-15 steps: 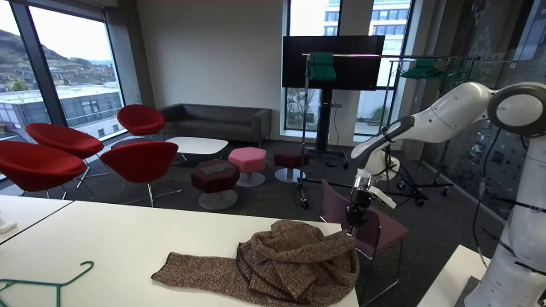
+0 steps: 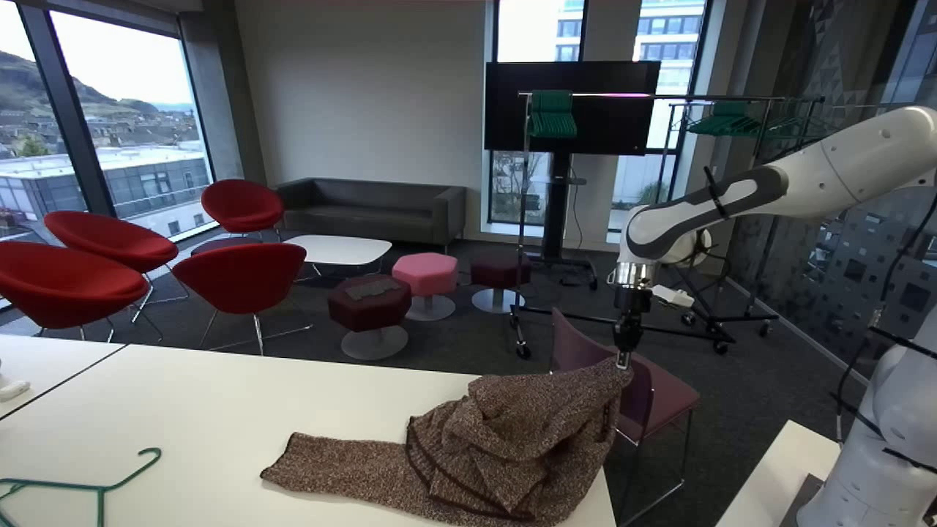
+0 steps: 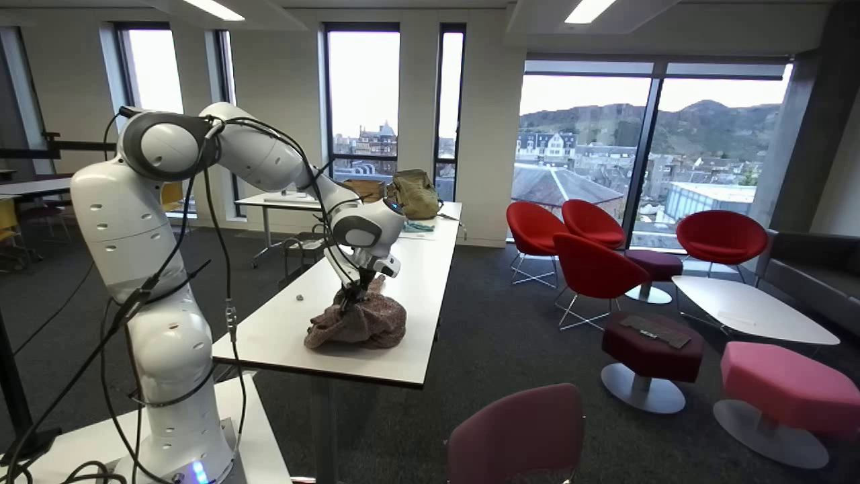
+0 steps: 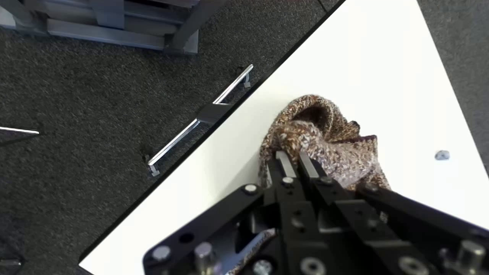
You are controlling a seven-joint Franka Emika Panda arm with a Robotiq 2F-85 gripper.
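Observation:
A brown speckled knitted garment (image 2: 514, 443) lies bunched on the white table, one sleeve stretched out to the left in exterior view 1. Its right-hand part is drawn up to my gripper (image 2: 624, 361), which is shut on a fold of the cloth. In the wrist view the two fingers of the gripper stand close together with knit (image 4: 316, 137) at their tips. Exterior view 2 has the garment (image 3: 367, 323) heaped near the table's end, under the arm. A green hanger (image 2: 101, 487) rests on the table at the lower left, apart from the garment.
The white table (image 2: 219, 395) has bare room left of and behind the garment. A purple chair (image 2: 663, 391) stands close to the table's edge beneath the arm. A small grey object (image 4: 442, 155) lies on the tabletop. Farther back is a clothes rail with green hangers (image 2: 551, 114).
My gripper has risen and shifted slightly right, pulling the held part of the garment up with it. The sleeve at the left and the green hanger have stayed put.

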